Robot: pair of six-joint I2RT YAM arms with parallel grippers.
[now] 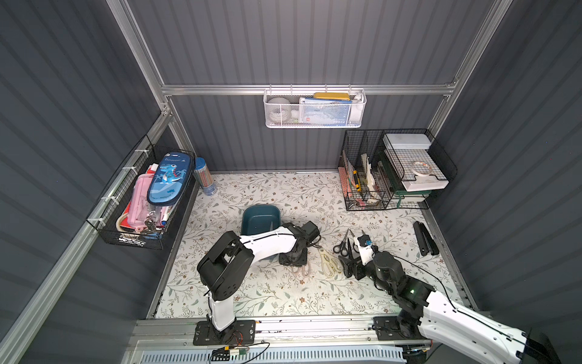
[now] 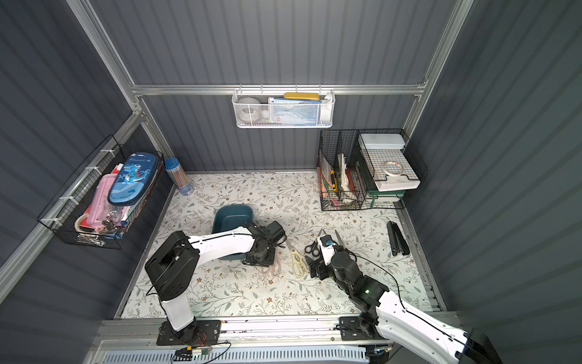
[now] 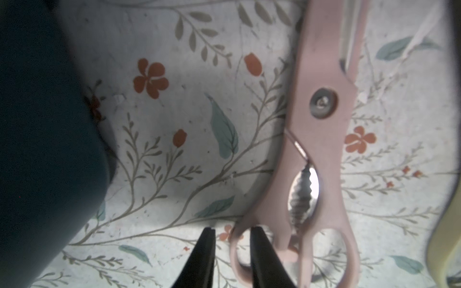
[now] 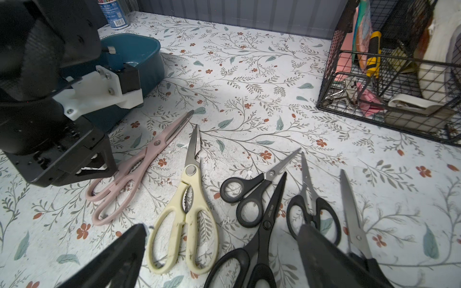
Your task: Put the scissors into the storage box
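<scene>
Pink scissors (image 3: 321, 144) lie on the patterned table. My left gripper is just over their left finger loop, its fingers a little apart. The teal storage box (image 1: 260, 215) sits behind that arm. My right gripper hovers open over a group of scissors: cream ones (image 4: 191, 175), several black-handled pairs (image 4: 261, 240) and one with a long blade (image 4: 350, 206). The left gripper's hold on anything does not show.
A black wire organizer (image 1: 388, 200) stands at the back right, a wire basket (image 1: 130, 236) at the left, and a black stapler-like object (image 1: 424, 237) at the right. The back middle of the table is clear.
</scene>
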